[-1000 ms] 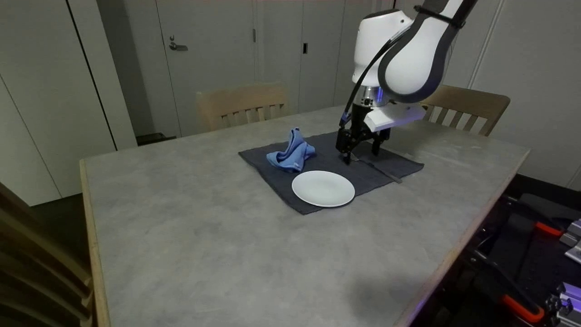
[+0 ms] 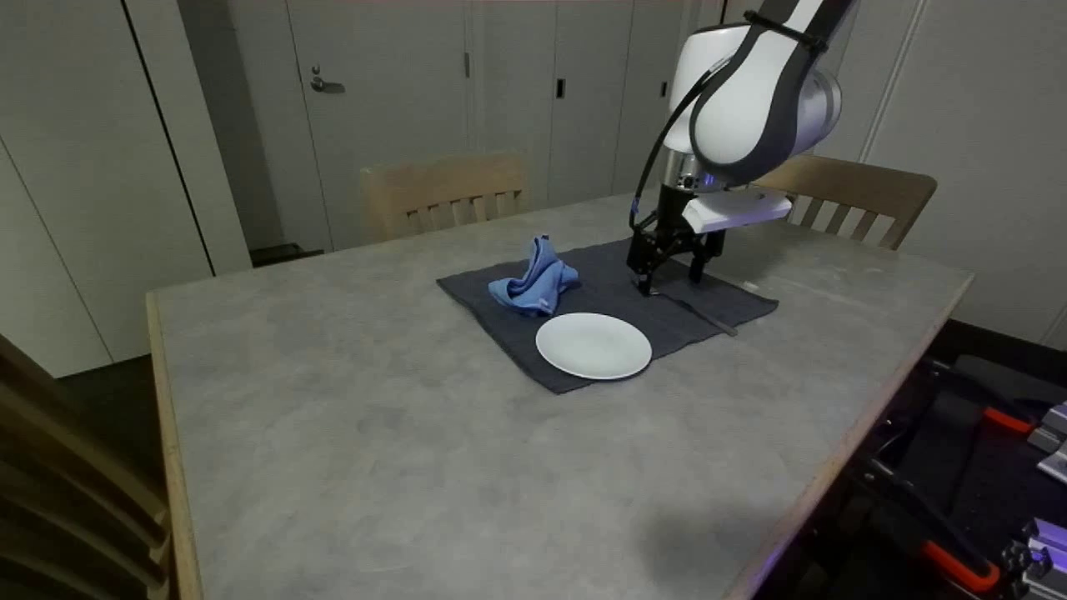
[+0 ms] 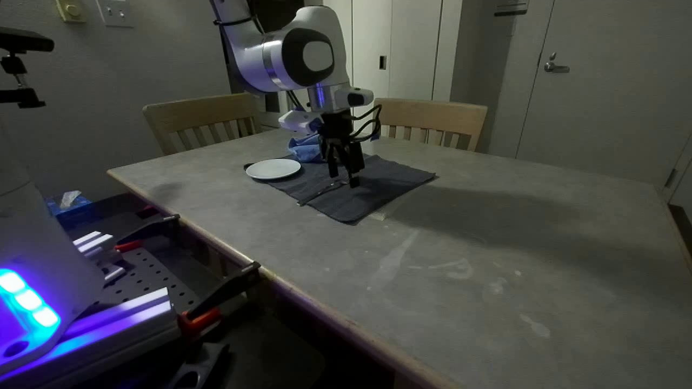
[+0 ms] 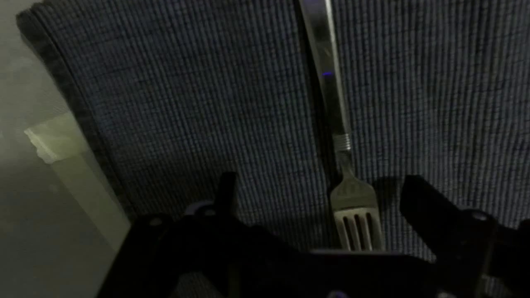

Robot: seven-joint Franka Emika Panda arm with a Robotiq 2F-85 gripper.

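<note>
A metal fork lies flat on the dark ribbed placemat, its tines toward my gripper's base and its handle running up the wrist view. My gripper is open above it, one finger to each side, with the fork nearer the right one. Nothing is held. From the side, the fork's handle reaches away from the fingers toward the placemat's near right edge. A white plate rests at the placemat's front corner, and a crumpled blue cloth sits behind it.
The grey table has wide free room in front and to the left. Pale tape sticks to the tabletop beside the placemat. Wooden chairs stand along the far side; clamps grip one table edge.
Over the last second my gripper has shifted a little to the right in exterior view 1. The fork, plate, cloth and placemat look unmoved.
</note>
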